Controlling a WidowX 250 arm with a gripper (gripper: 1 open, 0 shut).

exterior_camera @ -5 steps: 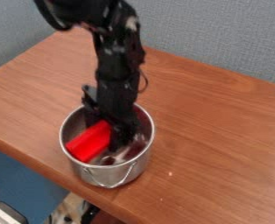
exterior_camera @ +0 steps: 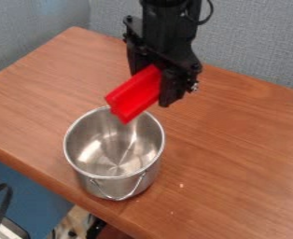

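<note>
My black gripper (exterior_camera: pixel 156 79) hangs in the upper middle of the camera view, shut on a red block (exterior_camera: pixel 134 93), which it holds tilted above and slightly behind the rim of a steel pot (exterior_camera: pixel 117 163). The pot stands near the front left edge of the wooden table and looks empty inside. The fingertips are mostly hidden behind the block and the gripper's body.
The bare tabletop (exterior_camera: pixel 236 168) is clear to the right and at the back left. A grey padded wall (exterior_camera: pixel 249 47) runs along the back. The table's left front edge drops to a blue floor (exterior_camera: pixel 24 187).
My gripper has lifted the red block up out of the pot and moved it a little to the right and back, leaving the pot's inside bare.
</note>
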